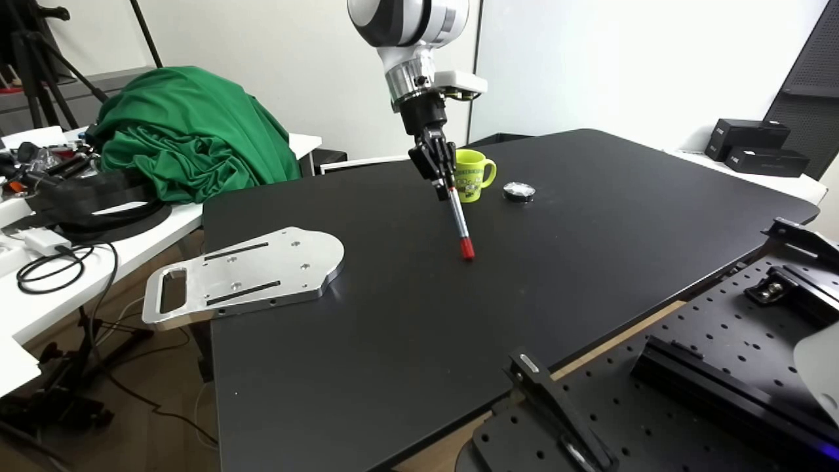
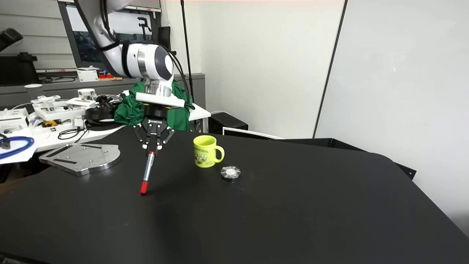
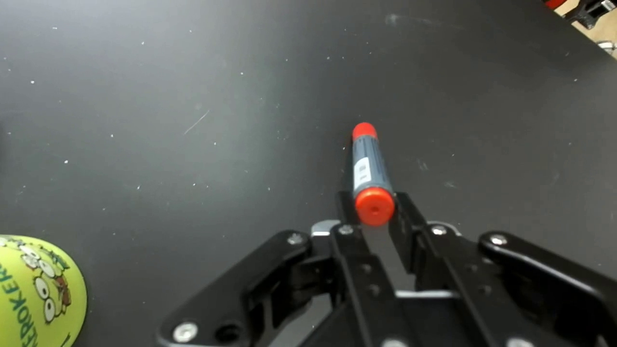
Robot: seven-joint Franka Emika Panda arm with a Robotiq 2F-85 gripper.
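Observation:
A grey marker with red ends (image 1: 458, 216) hangs tilted from my gripper (image 1: 445, 189), its red cap pointing down toward the black table. Both fingers close around the marker's upper end; in the wrist view the gripper is shut on the marker (image 3: 370, 162), with the red end cap showing between the fingertips. The lower tip is close to the tabletop in exterior view 2, though whether it touches I cannot tell. Behind and beside the gripper stands a lime-green mug (image 2: 205, 151), upright, its handle to the right.
Right of the mug lies a small round silver-and-black object (image 2: 230, 173). A flat metal plate (image 1: 252, 271) rests on the left table edge, partly overhanging. Green cloth (image 1: 193, 137) is heaped on the side bench. The table's middle and right are clear.

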